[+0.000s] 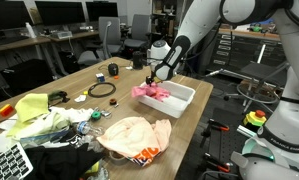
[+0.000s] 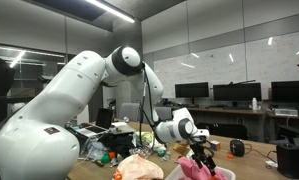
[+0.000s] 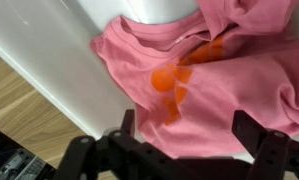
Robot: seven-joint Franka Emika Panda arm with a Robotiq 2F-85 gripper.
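A pink shirt (image 3: 204, 95) with an orange print lies crumpled in a white bin (image 1: 183, 106). In the wrist view it fills most of the space below my gripper, whose two dark fingers stand wide apart with nothing gripped. Exterior view 1 has the gripper (image 1: 149, 78) over the bin's left part, close above the pink cloth (image 1: 166, 92). The same pink cloth (image 2: 214, 172) shows at the bottom of exterior view 2, under the gripper; whether the fingertips touch it I cannot tell.
A peach cloth (image 1: 134, 137) lies on the table in front of the bin. Farther left are a white and yellow cloth pile (image 1: 34, 118), dark clothing (image 1: 64, 158) and small items. A black cable coil (image 1: 102, 89) lies behind. Bare wood shows right of the bin.
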